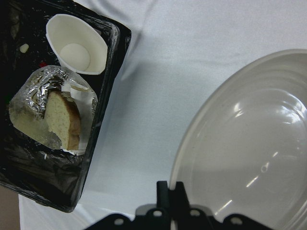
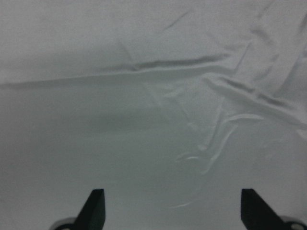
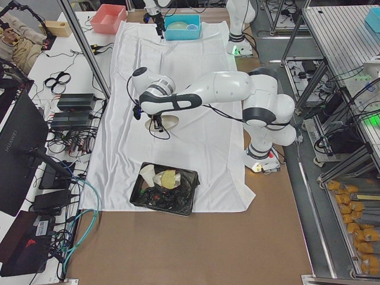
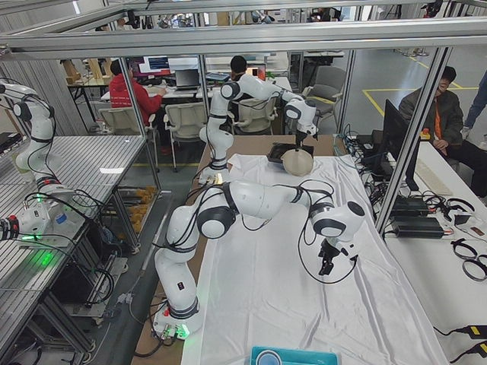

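A cream oval plate is held at its rim by my left gripper, shut on it; in the camera right view the plate hangs near the black tray. The lined tray holds a white cup, crumpled foil and a bread slice. My right gripper stands open over bare white cloth, nothing between its fingers.
A blue bin with dishes is at the far end of the cloth in the camera left view, beside the right arm. The middle of the cloth is clear. A monitor and cables line one side.
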